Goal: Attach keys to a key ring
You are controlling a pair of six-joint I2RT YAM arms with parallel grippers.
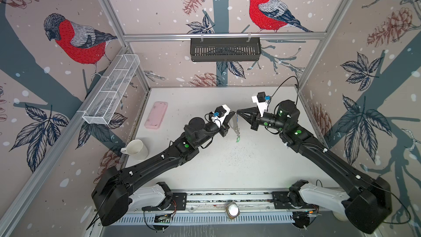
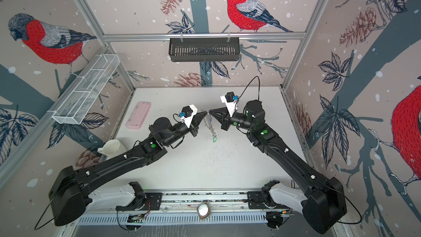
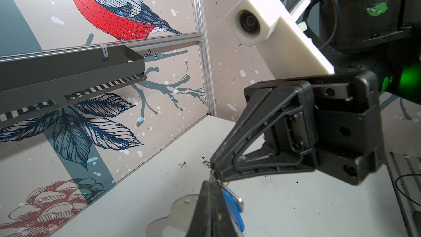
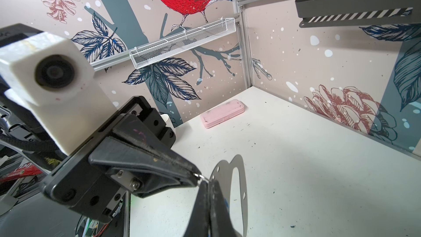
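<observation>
A key bunch with a green end hangs below the two gripper tips, above the table. In the right wrist view a flat silver plate with cut-outs hangs behind my right fingertips; the left wrist view shows it beside a blue key or tag. My left gripper is shut on a thin shiny bit of metal, apparently the key ring. Almost tip to tip with it, my right gripper is shut. A sliver of metal shows at its tips, but whether it grips that is unclear. Most of the ring is hidden.
A pink case lies at the table's back left, with a white mug nearer the front. A white wire basket and a dark shelf are mounted above. The middle and right of the table are clear.
</observation>
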